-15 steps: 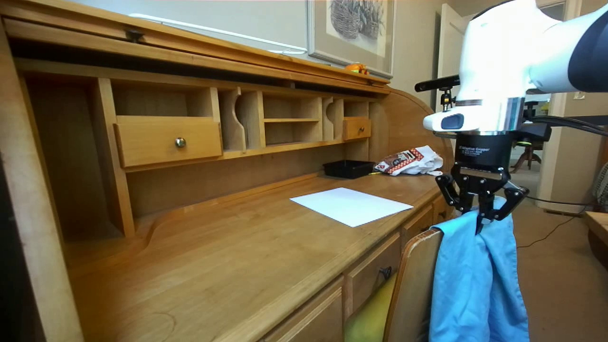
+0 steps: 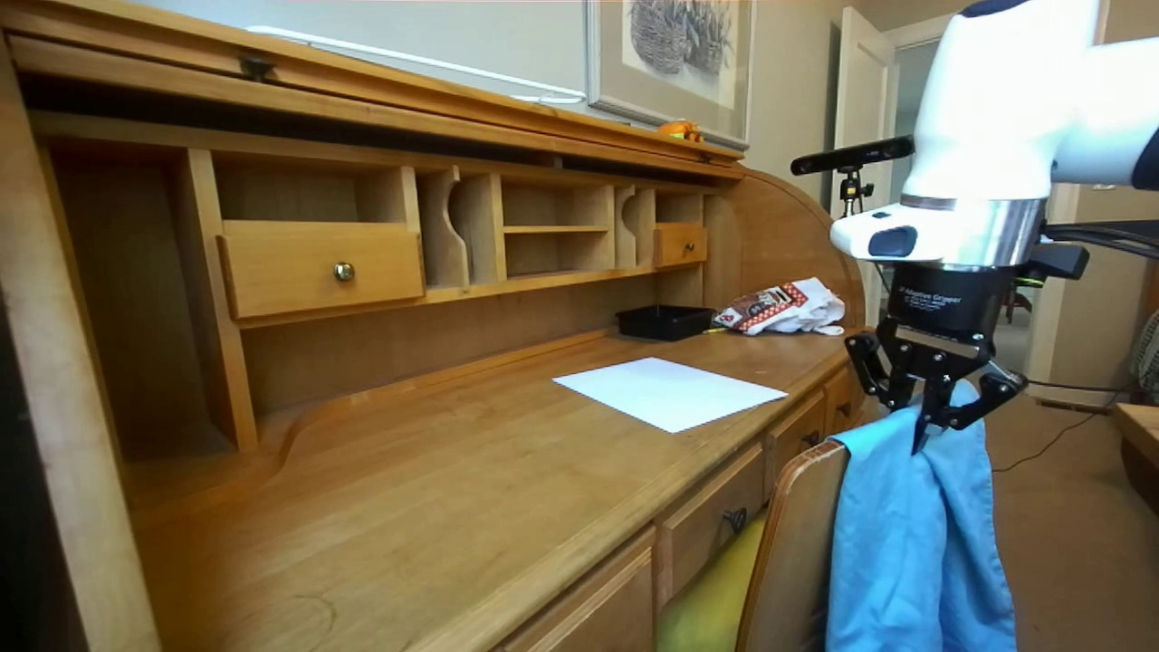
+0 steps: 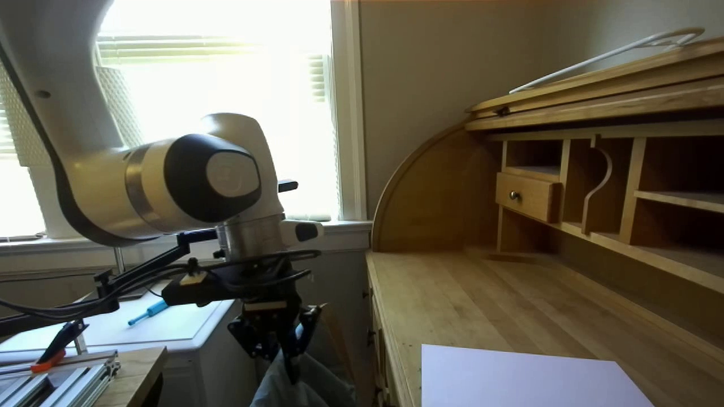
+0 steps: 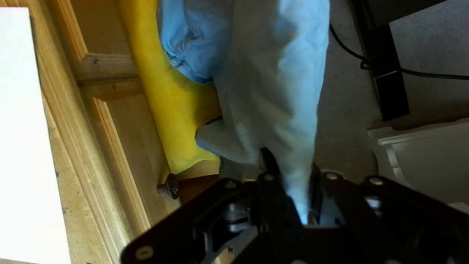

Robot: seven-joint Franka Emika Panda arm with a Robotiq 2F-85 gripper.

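Observation:
A blue cloth (image 2: 907, 532) drapes over the back of a wooden chair (image 2: 795, 543) and hangs down its near side. My gripper (image 2: 924, 418) is at the cloth's top edge, pointing down and shut on a fold of it. From the wrist, the cloth (image 4: 274, 79) runs up from between the dark fingers, with a bunched part over the yellow seat cushion (image 4: 171, 96). Exterior view 2 shows the gripper (image 3: 285, 363) beside the desk, the lower cloth (image 3: 309, 386) cut off by the frame's bottom edge.
The roll-top desk (image 2: 435, 489) bears a white sheet (image 2: 668, 391), a black tray (image 2: 665, 321) and a crumpled bag (image 2: 784, 308). Its front edge and drawer knob (image 4: 169, 187) lie close to the chair. Most of the desktop is clear.
The gripper has shifted slightly right and tilted a little in exterior view 1. The cloth's top has moved with it, and the chair back sits slightly farther right.

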